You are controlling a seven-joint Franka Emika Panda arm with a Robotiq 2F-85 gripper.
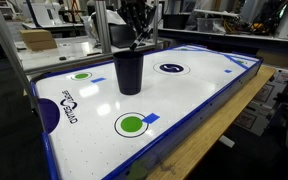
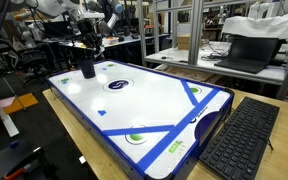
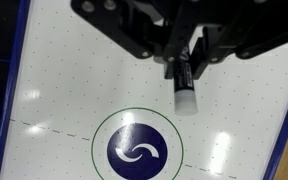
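Note:
A black bin (image 1: 129, 73) stands upright on the white air hockey table (image 1: 184, 115); exterior view 2 shows the same bin (image 2: 88, 68) at the table's far end. Above and just behind its rim hangs my gripper (image 1: 140, 40), small and dark here. In the wrist view the gripper is shut on a dark marker (image 3: 184, 76) with a pale, whitish end and a printed label. That pale end points away from the fingers, over the table surface. The inside of the bin is hidden, and the bin is out of the wrist view.
Blue tape strips (image 2: 134, 130) and green spots (image 1: 131, 125) mark the otherwise clear table top. A keyboard (image 2: 239, 138) and a laptop (image 2: 252, 52) rest beside the table. Raised blue edging runs around it.

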